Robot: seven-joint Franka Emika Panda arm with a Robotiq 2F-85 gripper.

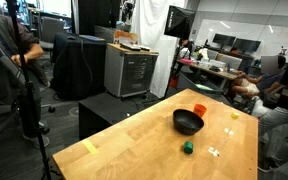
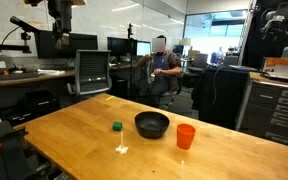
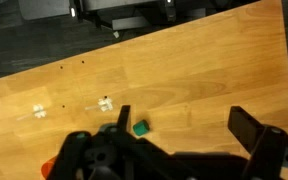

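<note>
In the wrist view my gripper is open, its two dark fingers wide apart above the wooden table, with nothing held between them. A small green block shows on the table far below, close to the left finger in the picture. The black bowl stands upright and looks empty in exterior view 2, between the green block and an orange-red cup. At the wrist view's lower edge the cup is partly cut off, and the bowl is not clearly visible, possibly behind the gripper.
A small white item lies near the block; another white piece lies farther off. A yellow item sits near the table's far side. Much of the wooden table is bare. A black monitor-like box stands beyond its edge.
</note>
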